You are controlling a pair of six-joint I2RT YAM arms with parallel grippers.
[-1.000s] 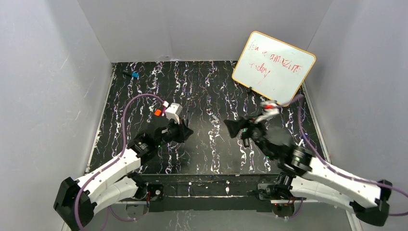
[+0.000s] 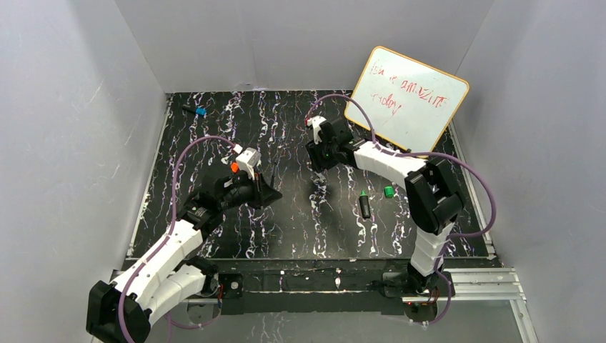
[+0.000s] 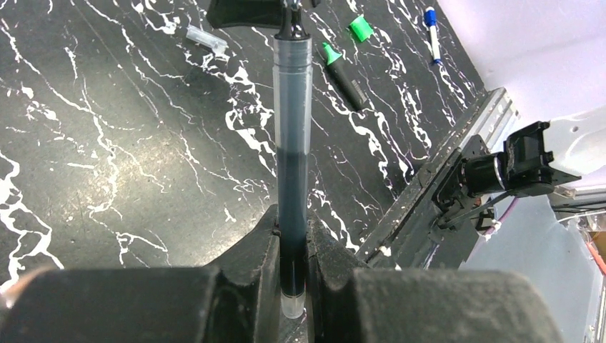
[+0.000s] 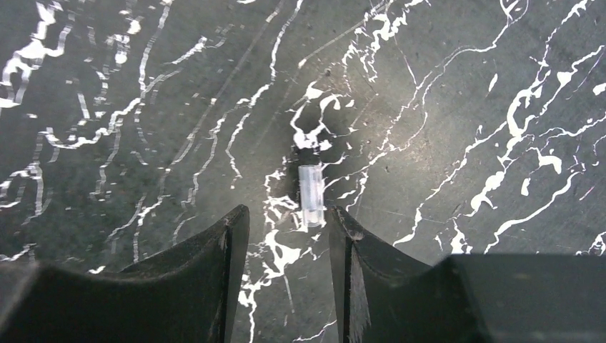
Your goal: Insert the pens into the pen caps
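In the left wrist view a translucent pen with dark filling [image 3: 291,179] stands upright in my left gripper, which is shut on it. The left gripper is left of centre in the top view. My right gripper is part open, pointing down over a small clear pen cap [image 4: 311,193] lying on the marble table. Nothing shows between its fingers. The cap also shows lying in the left wrist view [image 3: 207,39].
A black marker with green top [image 2: 364,206], a green cap [image 2: 389,192] and a whiteboard [image 2: 407,100] are at the right. A blue-capped marker [image 2: 193,110] lies back left, an orange object [image 2: 234,166] beside my left arm.
My right arm has swung up and left from the front right to over the clear cap. My left gripper moved slightly to the left, still holding the pen.
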